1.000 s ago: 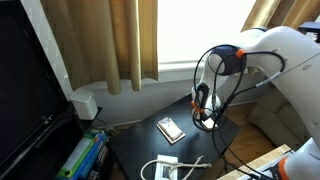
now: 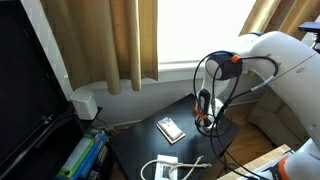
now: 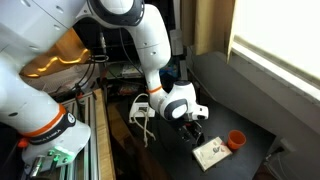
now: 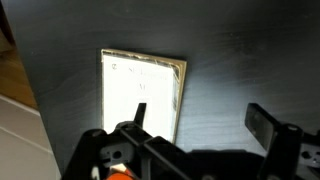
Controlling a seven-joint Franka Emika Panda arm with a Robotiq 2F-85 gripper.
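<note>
A flat white rectangular pad (image 2: 170,130) lies on the dark table. The wrist view shows the same white pad (image 4: 140,90) with a tan edge, left of centre and partly behind a finger. My gripper is open, its fingers apart, with only bare dark table and the pad's edge seen between them. In exterior view 2 the gripper (image 3: 192,130) hangs low over the table, to the left of the white pad (image 3: 211,153). An orange cup (image 3: 236,140) stands beyond the pad. Something orange (image 4: 119,176) shows at the wrist view's lower edge.
A white strip with a cable (image 2: 165,168) lies at the table's near edge in exterior view 1. Books (image 2: 82,158) and a dark screen (image 2: 30,90) are at the left. Bare table (image 3: 165,155) lies in front of the gripper in exterior view 2.
The arm has shifted slightly downward in exterior view 1, its wrist section a little lower. The white pad and the cable have stayed put.
</note>
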